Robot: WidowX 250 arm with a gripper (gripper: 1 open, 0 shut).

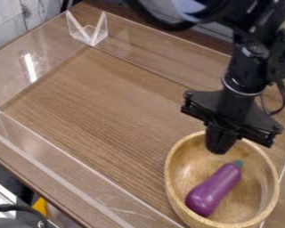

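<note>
A black gripper (223,134) hangs at the right over the back rim of a tan bowl (176,183), angled downward; its fingertips are dark and close together, apparently shut, with nothing visible between them. Inside the bowl lies a purple eggplant-like object (214,189) with a small green tip, below and in front of the gripper.
The wooden table (97,116) is clear across its left and middle. A clear wire-like holder (88,27) stands at the back left. Dark cables and a yellow item lie at the bottom left corner.
</note>
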